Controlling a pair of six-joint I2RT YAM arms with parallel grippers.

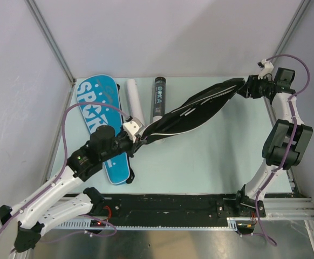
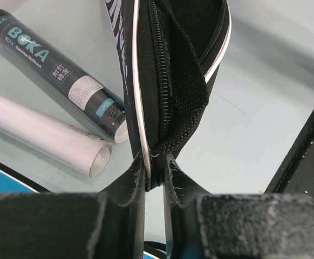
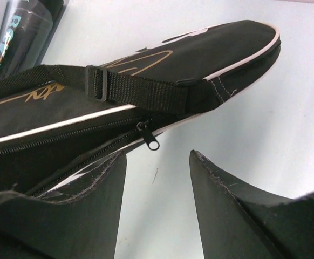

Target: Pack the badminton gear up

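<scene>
A long black racket bag [image 1: 195, 110] with white piping stretches across the middle of the table. My left gripper is shut on its narrow end, and the zip stands partly open just beyond the fingers. At the wide end, my right gripper is open with nothing between its fingers. The zip pull [image 3: 149, 136] hangs just beyond the right fingertips, apart from them. A blue bag marked SPORT [image 1: 100, 108] lies at the left. Between the two bags are a black BOKA tube [image 1: 159, 96] and a white tube [image 1: 134, 98].
The right and front parts of the white table [image 1: 216, 162] are bare. A pale wall [image 1: 162, 38] rises behind, and side walls bound the table. The left arm reaches over the blue bag's lower half.
</scene>
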